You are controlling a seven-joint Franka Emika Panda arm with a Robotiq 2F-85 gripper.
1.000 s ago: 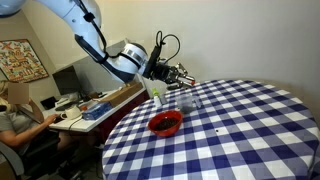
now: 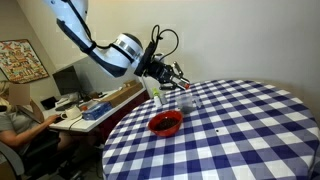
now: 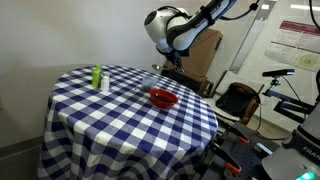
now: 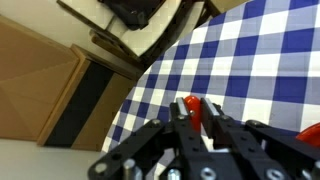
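My gripper (image 2: 184, 80) is held above the far side of the checked table, with a small red-tipped thing (image 4: 192, 103) between its fingers in the wrist view. The fingers are shut on it; most of its body is hidden by the fingers. A red bowl (image 2: 166, 123) with dark contents sits on the cloth below and nearer the camera, apart from the gripper. Its rim also shows as the red bowl (image 3: 163, 98) in exterior view 2. Beyond it stands a clear container (image 2: 187, 102), its contents too small to make out.
Near the table's far edge stand a green bottle (image 3: 97, 77) and a white bottle (image 3: 105, 84). The checked table (image 2: 240, 130) is mostly bare. A person (image 2: 25, 130) sits at a desk beside the table, near a black chair (image 2: 45, 155).
The gripper has shifted slightly to the left and up in exterior view 1, keeping the red-tipped thing. The bowl and the clear container have not moved.
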